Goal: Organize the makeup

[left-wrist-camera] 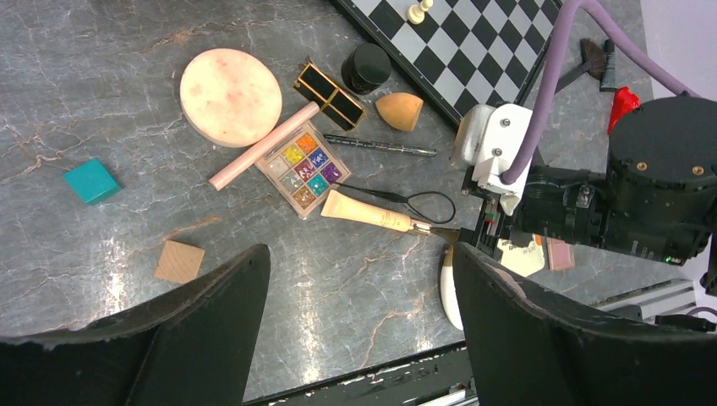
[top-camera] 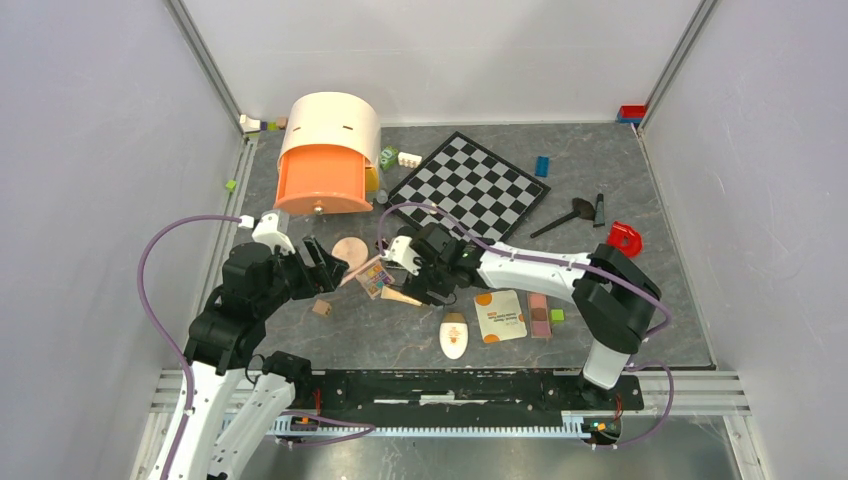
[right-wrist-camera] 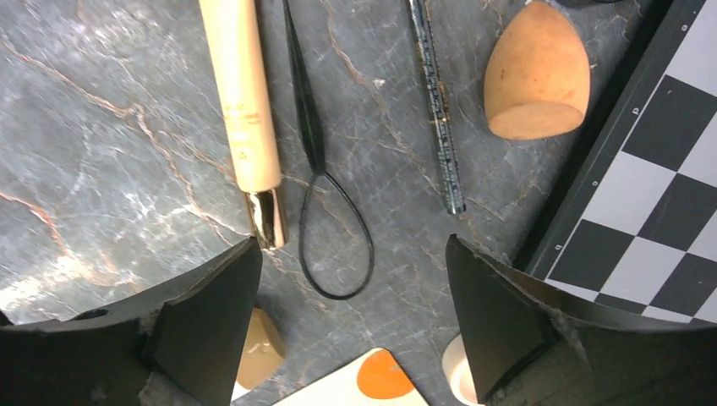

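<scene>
A rounded cream-coloured cabinet (top-camera: 331,118) stands at the back left with its orange drawer (top-camera: 322,178) pulled out. Loose makeup lies on the grey table: a round pale puff (left-wrist-camera: 231,97), a pink tube (left-wrist-camera: 264,145), a colourful palette (left-wrist-camera: 302,167), a gold-and-black case (left-wrist-camera: 329,95), a thin dark pencil (right-wrist-camera: 439,127), an orange sponge (right-wrist-camera: 539,76) and a beige squeeze tube with a gold cap (right-wrist-camera: 243,101). My right gripper is open above a thin black looped tool (right-wrist-camera: 311,135), whose loop shows between its fingers. Over the table's left part, my left gripper hangs open and empty.
A chessboard (top-camera: 465,188) fills the back middle. Near the front lie a white mouse-shaped item (top-camera: 453,338), a printed card (top-camera: 500,316) and a pink box (top-camera: 539,315). A dark brush (top-camera: 570,215) and a red object (top-camera: 624,239) lie on the right.
</scene>
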